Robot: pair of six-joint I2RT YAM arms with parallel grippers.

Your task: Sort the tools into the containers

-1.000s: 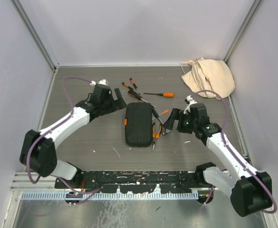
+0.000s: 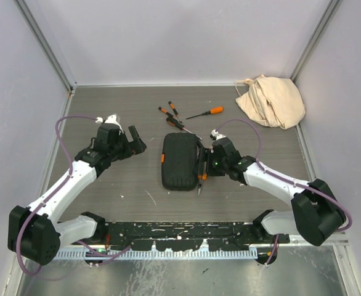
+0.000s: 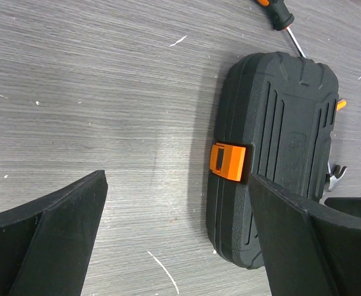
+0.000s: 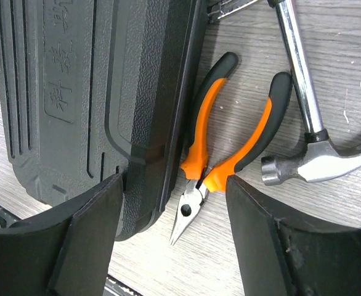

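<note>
A black tool case (image 2: 179, 161) with an orange latch lies mid-table. My right gripper (image 2: 206, 161) is low at the case's right edge, over orange-handled pliers (image 4: 251, 142) and beside a hammer (image 4: 300, 86); its part-open fingers flank the pliers' lower part in the right wrist view, contact unclear. My left gripper (image 2: 135, 140) hangs open over bare table, left of the case. Screwdrivers, including an orange one (image 2: 215, 110), and other small tools (image 2: 171, 114) lie behind the case.
A cream cloth bag (image 2: 270, 102) lies at the back right. The table's left side is clear beneath my left arm.
My right gripper has moved left to the case's edge above the pliers. My left arm has drawn back leftward, away from the case.
</note>
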